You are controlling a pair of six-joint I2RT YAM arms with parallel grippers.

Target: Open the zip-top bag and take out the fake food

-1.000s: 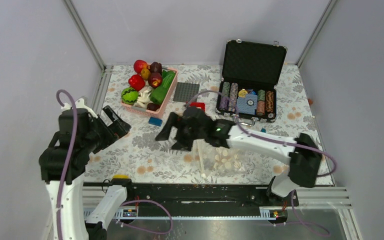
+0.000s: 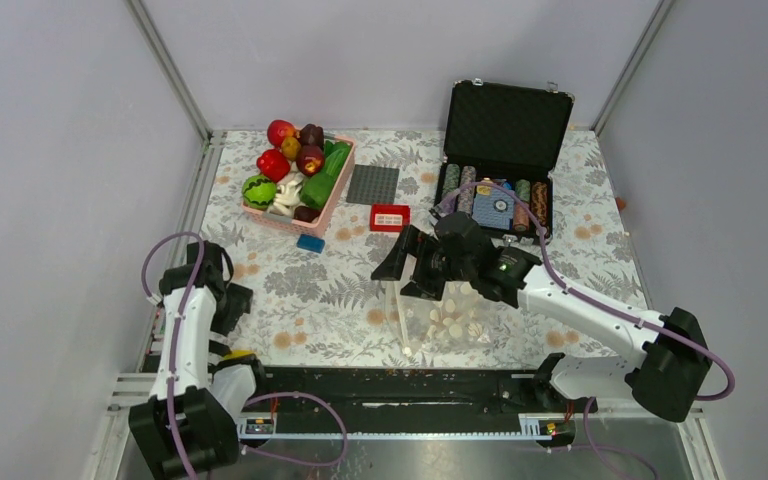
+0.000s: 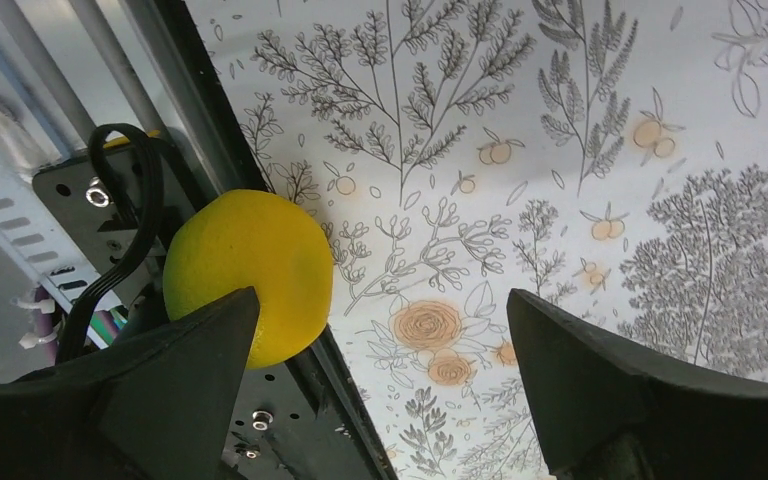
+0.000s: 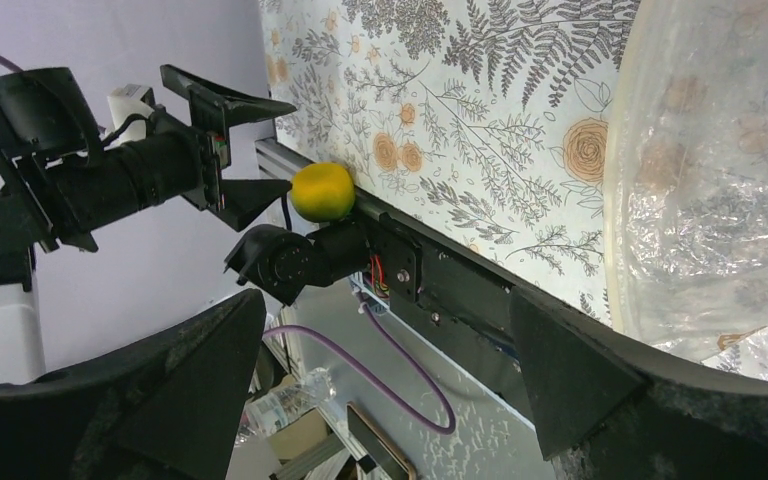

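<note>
The clear zip top bag (image 2: 452,318) lies flat near the table's front edge, pale patches showing on it in the top view. Its strip-like left edge and clear film (image 4: 700,230) fill the right of the right wrist view. Whether the zip is open I cannot tell. My right gripper (image 2: 391,284) hangs open above the bag's left end, nothing between its fingers. At the front-left table edge sits a round yellow fruit (image 3: 250,270), with a greenish side. My open left gripper is close to it; the fruit shows partly behind one finger (image 3: 190,350).
A pink basket (image 2: 332,200) heaped with fake produce stands back left. A blue block (image 2: 310,243), a red box (image 2: 390,212) and a grey mat (image 2: 373,185) lie nearby. An open black case (image 2: 508,125) holds chips. The table's left-centre is free.
My left arm has drawn back and down toward the front-left corner. My right gripper has moved right, over the bag's left end. The bag stays in place.
</note>
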